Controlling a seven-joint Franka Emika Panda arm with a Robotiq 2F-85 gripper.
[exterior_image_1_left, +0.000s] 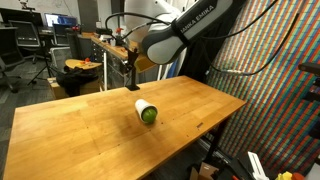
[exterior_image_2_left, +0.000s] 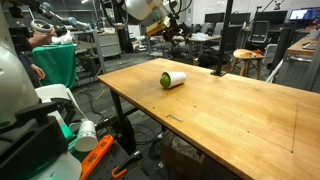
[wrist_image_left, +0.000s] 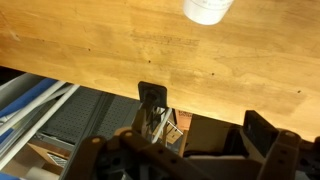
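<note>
A white cup (exterior_image_1_left: 146, 106) lies on its side on the wooden table, a green object (exterior_image_1_left: 149, 115) showing in its mouth. The same cup (exterior_image_2_left: 176, 78) appears in exterior view 2 with the green end (exterior_image_2_left: 166, 80) facing left. In the wrist view only part of the cup (wrist_image_left: 207, 8) shows, at the top edge. My gripper is open, its dark fingers (wrist_image_left: 152, 95) wide apart and nothing between them. It hangs above the table, clear of the cup.
Bare wooden tabletop (exterior_image_1_left: 75, 135) surrounds the cup. A black post (exterior_image_2_left: 222, 45) stands at the table's edge. Cables loop off the arm. Chairs and desks are in the background.
</note>
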